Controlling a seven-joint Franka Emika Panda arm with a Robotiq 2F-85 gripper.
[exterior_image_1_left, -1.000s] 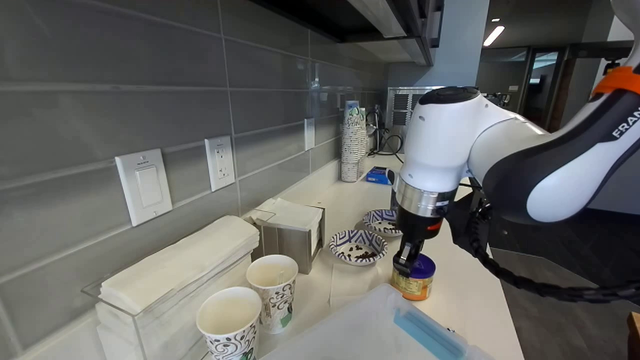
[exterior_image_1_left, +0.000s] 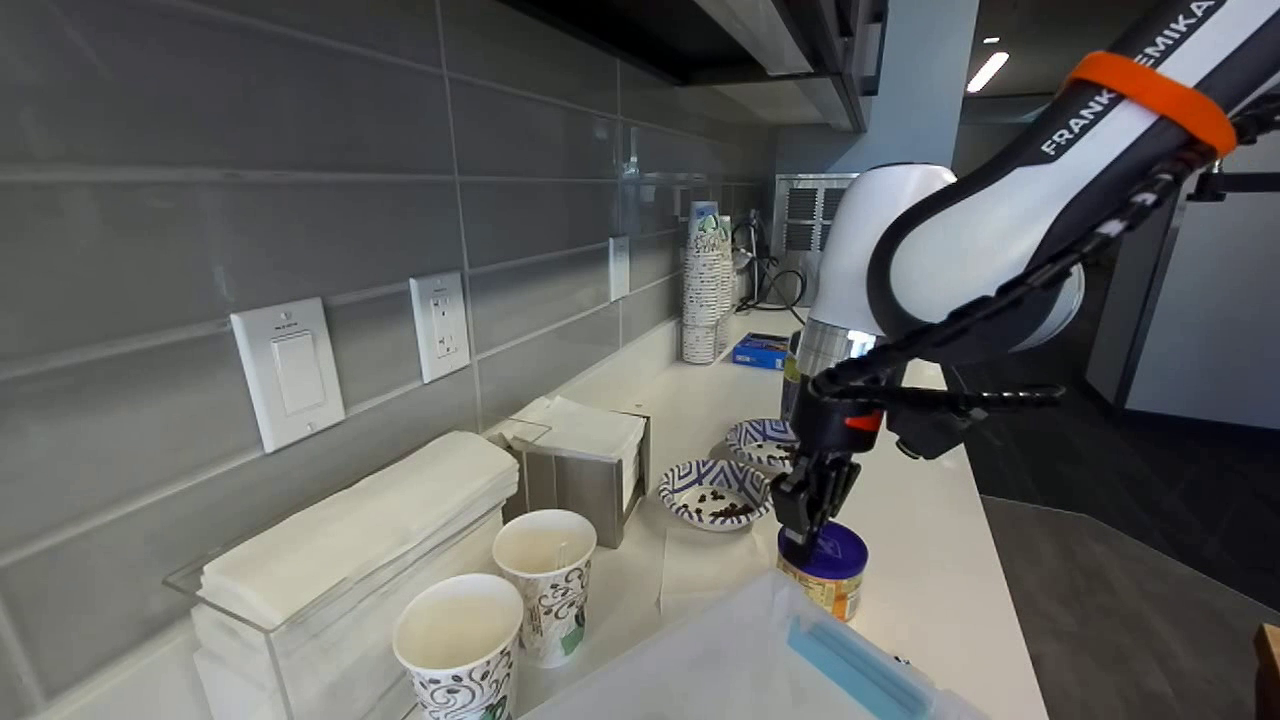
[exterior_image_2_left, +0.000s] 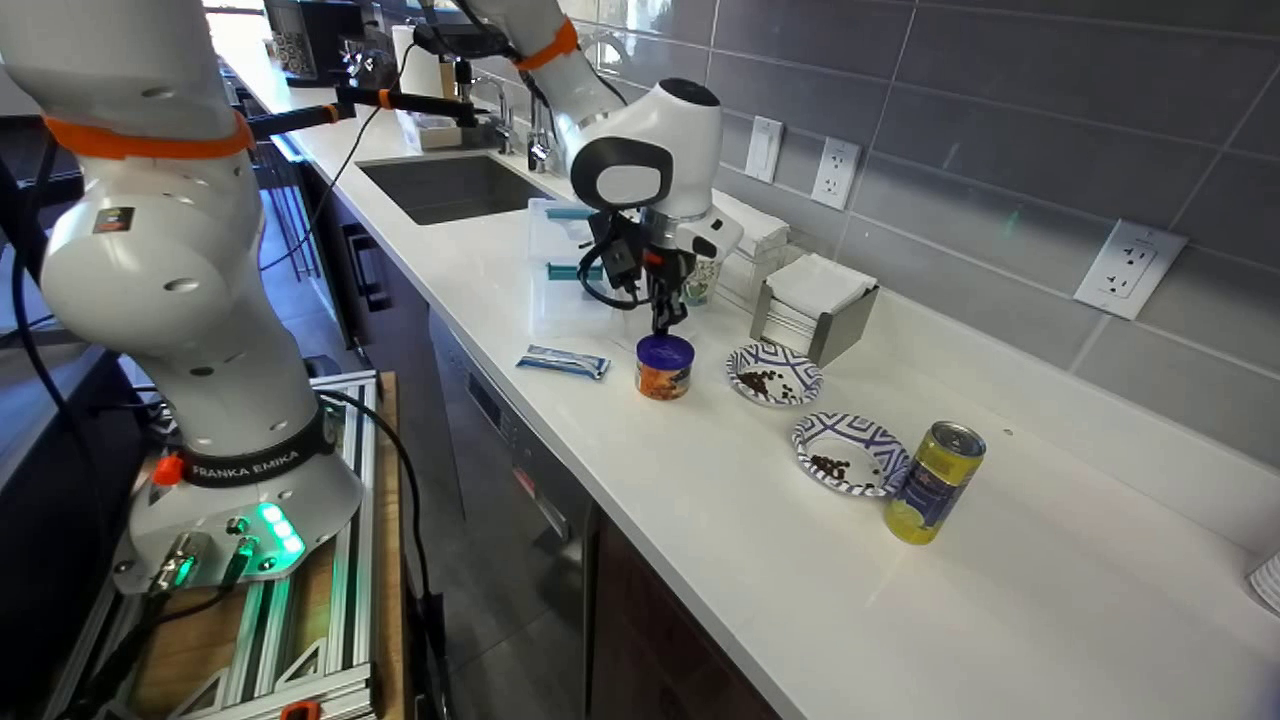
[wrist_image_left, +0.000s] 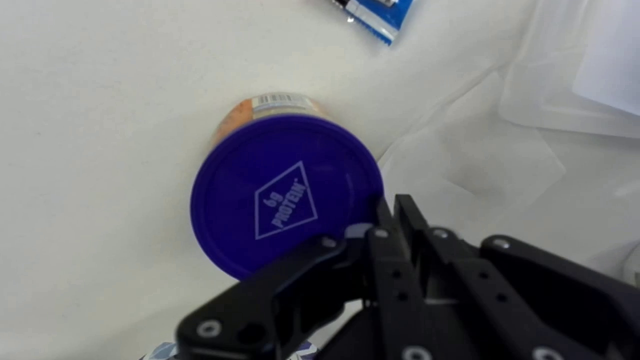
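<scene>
A short can with a purple plastic lid (wrist_image_left: 288, 186) and an orange label stands on the white counter. In exterior view 2 the orange can (exterior_image_2_left: 663, 379) is upright near the counter's front edge. My gripper is at the lid's edge, its fingers close together and shut on the rim. The exact grip is partly hidden by the dark fingers. In exterior view 1 the gripper (exterior_image_1_left: 795, 542) comes down at a tilt onto the wall side of the lid (exterior_image_1_left: 836, 548). The lid appears seated on the can.
Two patterned bowls (exterior_image_2_left: 774, 374) with dark bits and a yellow can (exterior_image_2_left: 936, 482) stand to one side. A blue-wrapped bar (exterior_image_2_left: 564, 361) and a clear bin (exterior_image_1_left: 744, 660) lie near. Paper cups (exterior_image_1_left: 459, 642) and a napkin holder (exterior_image_1_left: 582, 468) line the wall.
The arm and wrist have swung round, so the gripper now leans while staying at the lid. The can has turned and shifted slightly toward the exterior view 1 camera.
</scene>
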